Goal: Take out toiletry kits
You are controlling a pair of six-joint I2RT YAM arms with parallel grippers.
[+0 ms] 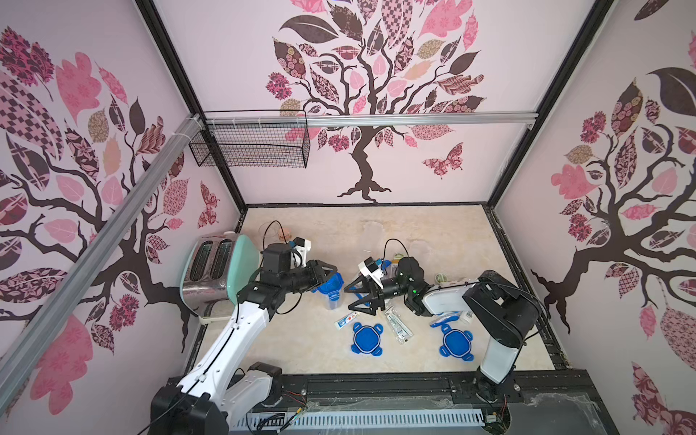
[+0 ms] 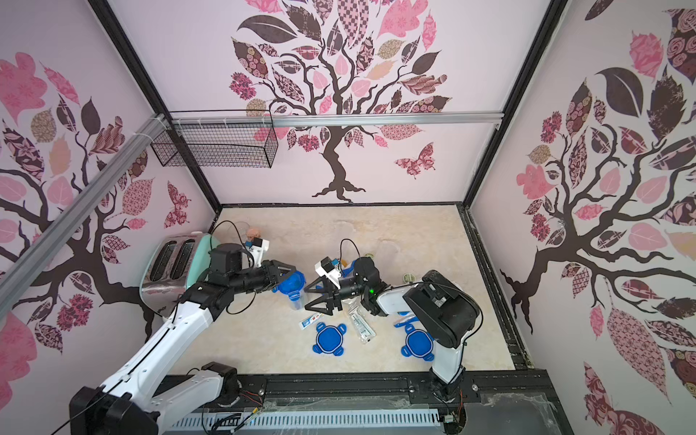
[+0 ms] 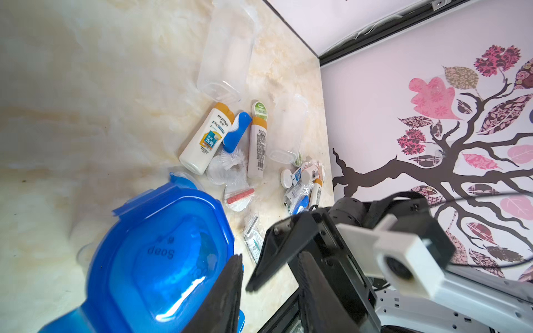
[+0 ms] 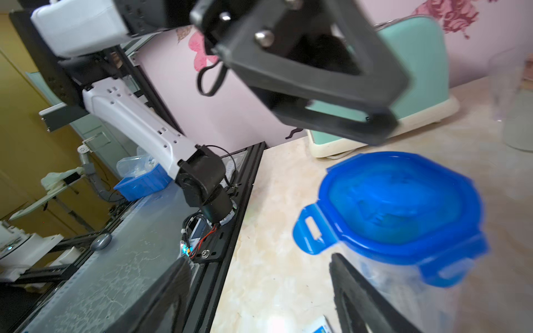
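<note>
A clear container with a blue lid (image 1: 330, 282) stands upright near the table's middle; the lid (image 3: 161, 260) reads "Soap" in the left wrist view. My left gripper (image 1: 327, 271) is beside the lid with its fingers parted, and a dark finger (image 4: 372, 125) shows above the lid, apart from it, in the right wrist view. To the right, my right gripper (image 1: 351, 297) is open toward the container, nothing between its fingers. Toiletries lie loose: two white bottles with yellow-orange caps, a blue item (image 3: 236, 133), and a toothpaste box (image 1: 346, 319).
Two blue lids (image 1: 367, 338) lie near the front edge beside a packet (image 1: 398, 325). Empty clear containers (image 3: 226, 55) lie toward the back. A mint toaster (image 1: 217, 272) stands at the left; a wire basket (image 1: 253, 145) hangs above.
</note>
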